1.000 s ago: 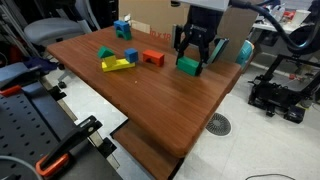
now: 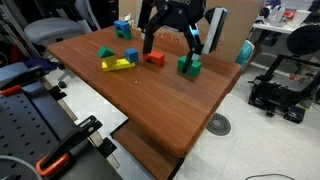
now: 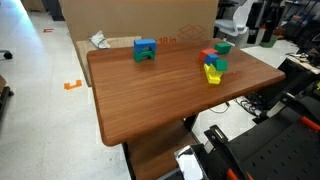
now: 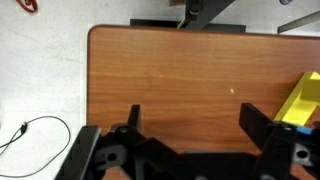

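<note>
My gripper [image 2: 170,48] hangs above the table [image 2: 185,105], its fingers spread wide with nothing between them. A green block [image 2: 188,66] rests near the far right edge of the table, below and a little to the right of the gripper. Left of it lie a red block [image 2: 153,57], a blue block [image 2: 130,54], a yellow piece [image 2: 118,64] and a green triangular block [image 2: 104,51]. In the wrist view, bare wood lies under the open gripper, and a yellow piece [image 4: 303,98] is cut off at the right edge.
Another blue block [image 3: 145,45] stands apart at the back left in exterior view 2. A cardboard panel [image 3: 160,19] rises behind the table. The near middle of the table is clear. A black-topped surface [image 2: 35,130] with clamps flanks the table.
My gripper was over the green block a second ago. It has moved left and up off it, its fingers now wider apart, and the block stays on the table.
</note>
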